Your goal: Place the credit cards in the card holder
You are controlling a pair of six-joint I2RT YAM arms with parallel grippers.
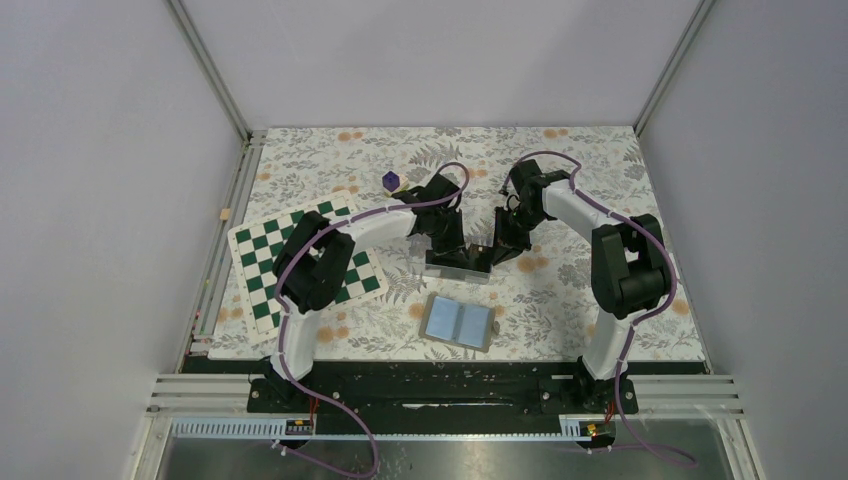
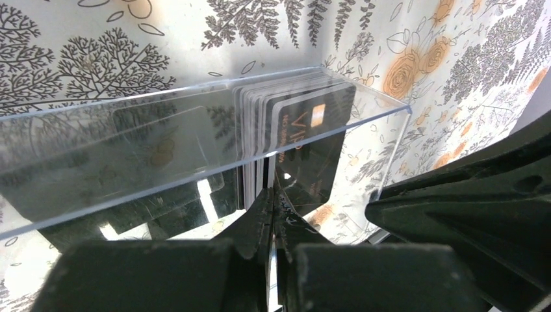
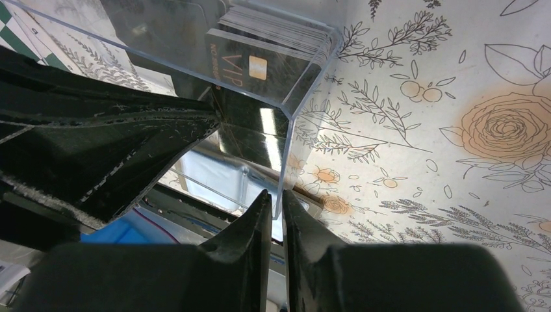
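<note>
The clear card holder (image 1: 458,274) lies mid-table between both arms. Several cards stand packed upright at one end of it, a black VIP card (image 2: 312,123) outermost. In the left wrist view my left gripper is shut, its tips at the box's edge beside the card row, and nothing shows held. The right wrist view has the clear wall's corner running between the fingers of my right gripper; how firmly they close on it does not show. Other dark cards (image 2: 136,208) appear in the left part of the box.
A tray with two pale-blue panels (image 1: 458,322) lies in front of the holder. A green-and-white checkered board (image 1: 260,270) is under the left arm. A small purple object (image 1: 391,181) stands behind. The cloth at the right is mostly free.
</note>
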